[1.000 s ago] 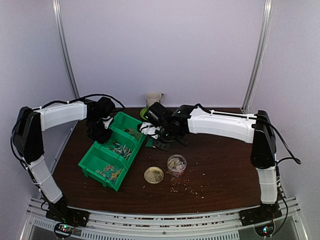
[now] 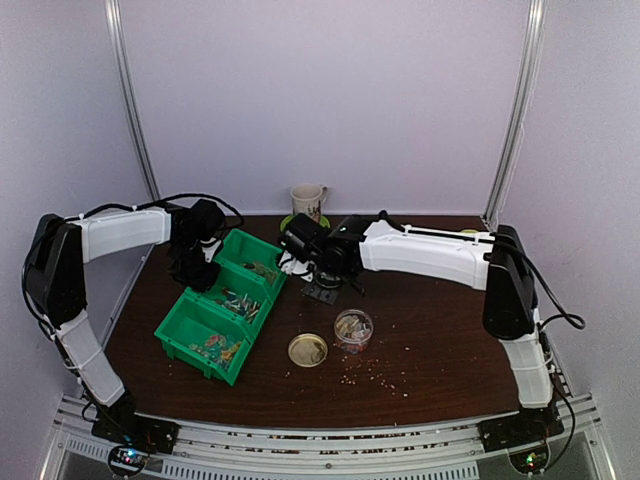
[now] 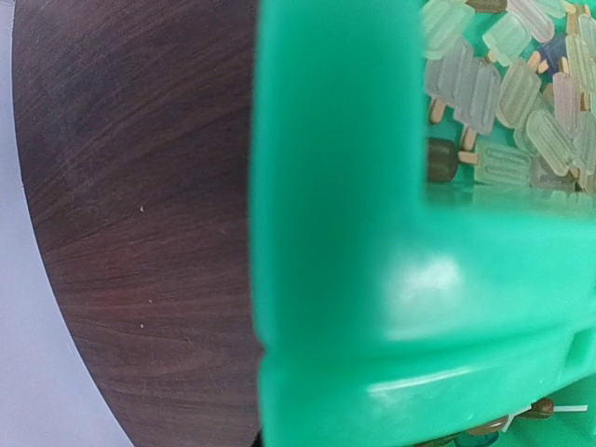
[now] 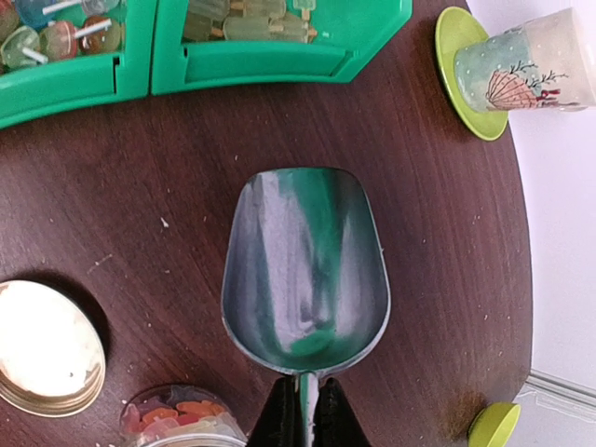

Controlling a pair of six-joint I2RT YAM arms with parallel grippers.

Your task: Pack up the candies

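Note:
On the left of the table stands the green divided box (image 2: 262, 316), with candies in its compartments. Its outer wall (image 3: 340, 186) fills the middle of the left wrist view. My left gripper (image 2: 206, 280) is shut on that wall; its fingers are almost wholly out of the wrist view. In the right wrist view, my right gripper is shut on the handle of a metal scoop (image 4: 307, 265). The scoop's bowl looks empty and lies to the right of the box. Popsicle-shaped candies (image 3: 521, 93) fill one compartment, and lollipops (image 4: 60, 37) show in another.
A clear round jar (image 2: 353, 330) with candies inside stands near the front middle, beside a gold lid (image 2: 307, 350). Small bits (image 2: 375, 378) lie scattered in front. A mug (image 2: 308, 200) on a green coaster stands at the back. The table's right side is mostly clear.
My right gripper has moved left over the last second. The green box has shifted very slightly, while my left gripper stays at its wall.

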